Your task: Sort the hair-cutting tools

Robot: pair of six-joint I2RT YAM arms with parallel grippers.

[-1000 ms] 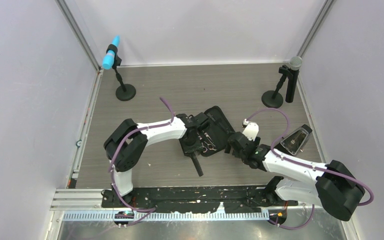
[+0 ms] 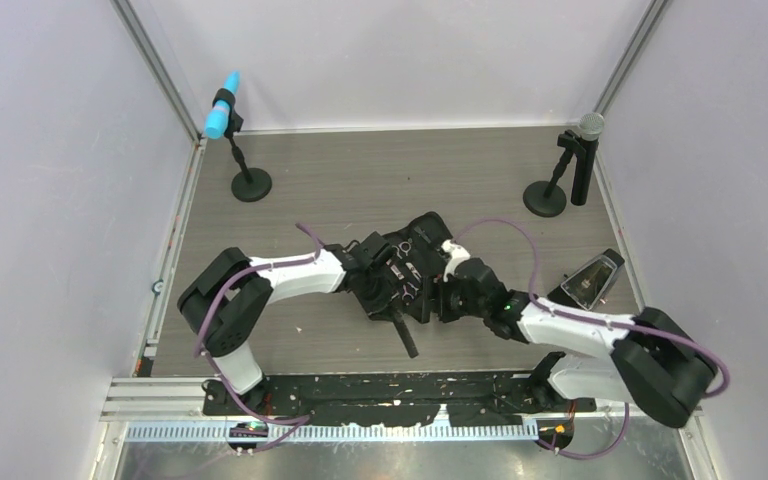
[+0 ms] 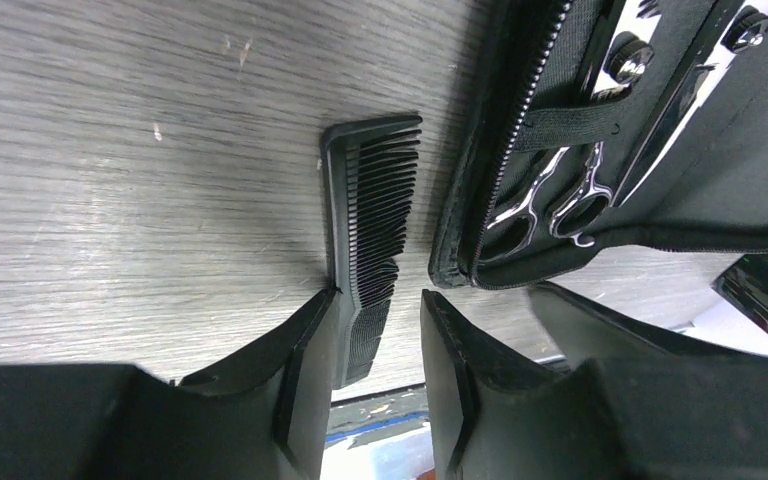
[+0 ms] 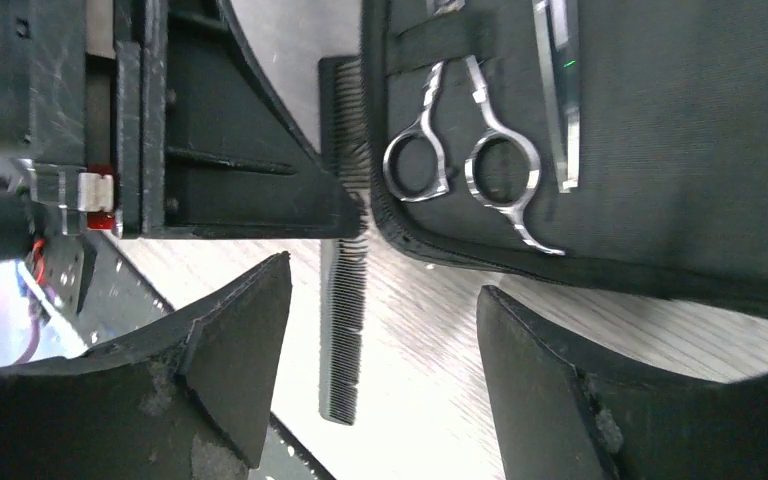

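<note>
A black comb (image 3: 370,220) lies flat on the table beside the black zippered case (image 3: 750,160), which holds scissors (image 4: 500,170) and other silver tools behind an elastic strap. My left gripper is over the comb, its fingers part open around the comb's lower part in the left wrist view; whether they touch it is unclear. My right gripper is low at the case's near edge, its fingers apart with the comb and bare table between them in view. In the right wrist view the left gripper's body partly hides the comb.
A black device (image 2: 587,283) lies at the right. Microphone stands hold a blue object (image 2: 223,110) at back left and a microphone (image 2: 586,150) at back right. The table's back middle is clear; the two grippers are close together.
The right arm has moved leftward toward the comb and left gripper. The left arm has shifted slightly left, and the comb's visible end sits a little farther right and nearer the front.
</note>
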